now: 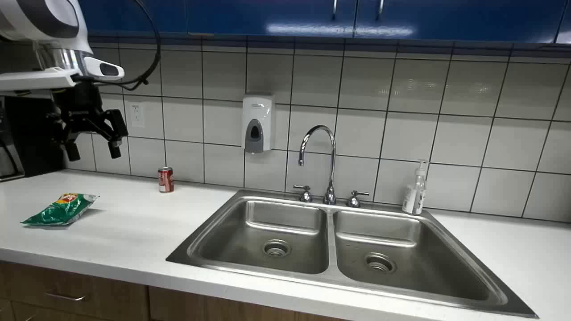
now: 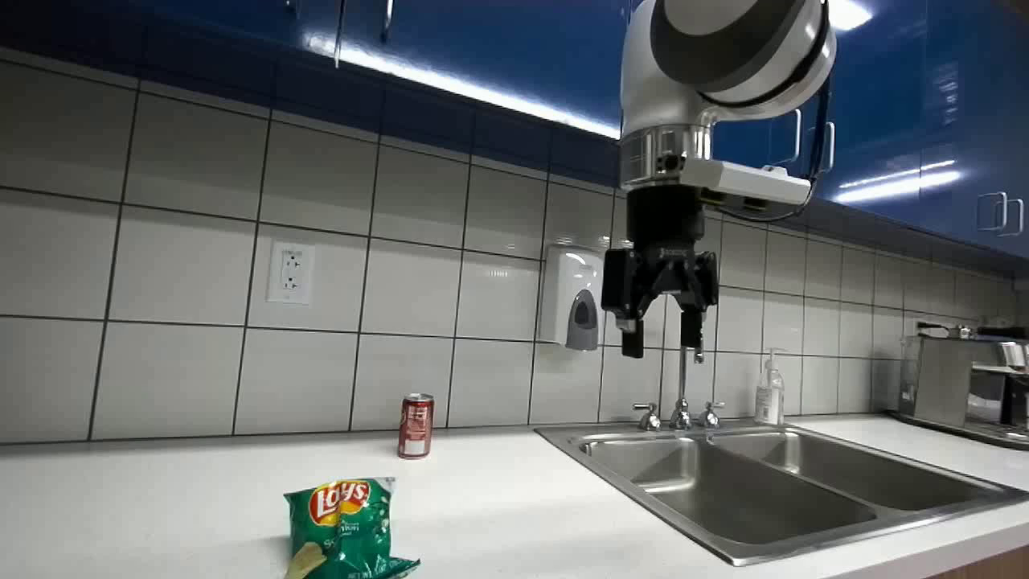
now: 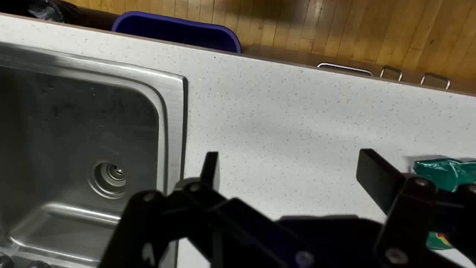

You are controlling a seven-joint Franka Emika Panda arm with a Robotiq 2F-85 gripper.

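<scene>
My gripper (image 1: 94,152) hangs high above the counter, open, with only air between its fingers. In the wrist view the two fingers (image 3: 377,178) stand wide apart over bare counter. A green Lay's chip bag (image 1: 62,209) lies on the counter at the left in the first exterior view; in the wrist view the bag (image 3: 450,174) is at the right edge, partly hidden by a finger. The red soda can (image 2: 416,425) stands upright near the tiled wall, behind the bag. Neither item is touched by the gripper.
A double-basin steel sink (image 1: 332,270) with a curved faucet (image 1: 332,160) lies right of the can. Behind it stands a clear pump bottle (image 1: 415,190). A soap dispenser (image 1: 258,123) is on the wall, and blue cabinets (image 1: 267,18) overhang. Counter between bag and sink is clear.
</scene>
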